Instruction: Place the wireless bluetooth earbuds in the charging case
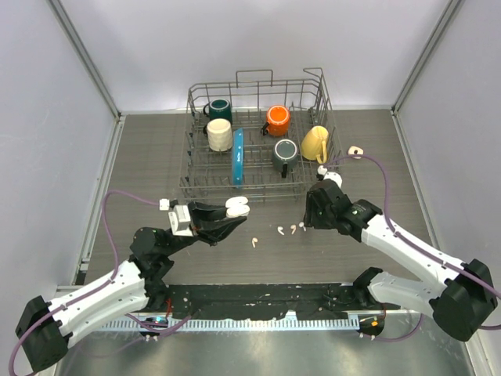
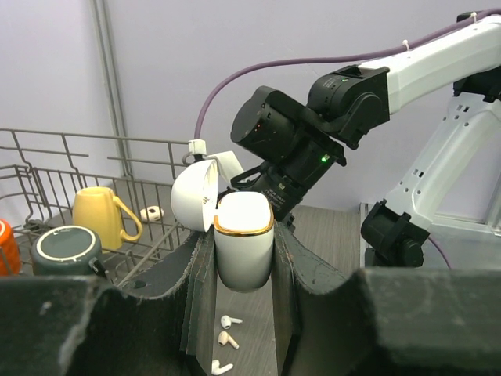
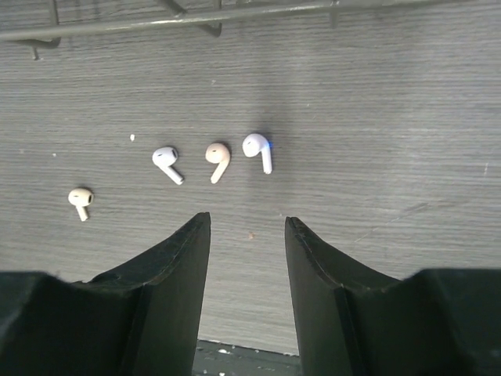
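My left gripper point(image 1: 227, 215) is shut on the white charging case point(image 2: 243, 251), which has a gold rim and its lid point(image 2: 192, 196) open. My right gripper point(image 1: 311, 211) points down over the floor with its fingers apart and nothing between them. Two white and two beige earbuds lie in the right wrist view: a beige one at far left point(image 3: 81, 200), a white one point(image 3: 164, 158), a beige one in the middle point(image 3: 218, 157) and a white one rightmost point(image 3: 257, 147), just beyond the fingertips.
A wire dish rack point(image 1: 196, 188) holding several mugs and a blue item point(image 1: 238, 157) stands at the back. A small pale object point(image 1: 355, 152) lies right of it. The grey floor around the earbuds is clear.
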